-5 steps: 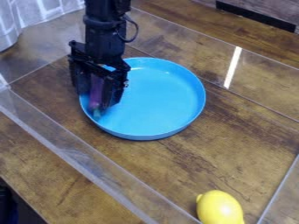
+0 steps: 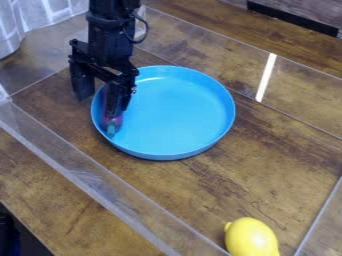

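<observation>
My black gripper (image 2: 102,82) hangs over the left rim of a light blue plate (image 2: 174,110), its fingers open on either side of a small purple object. That purple object (image 2: 114,120) lies on the left part of the plate, with a teal part at its lower end. The gripper partly hides its upper end.
A yellow lemon-like object (image 2: 250,238) rests on the wooden table (image 2: 267,150) at the lower right. A clear plastic strip runs diagonally along the lower left. The table right of the plate is clear.
The gripper has moved up and to the left, uncovering more of the purple object. The plate and yellow object have not moved.
</observation>
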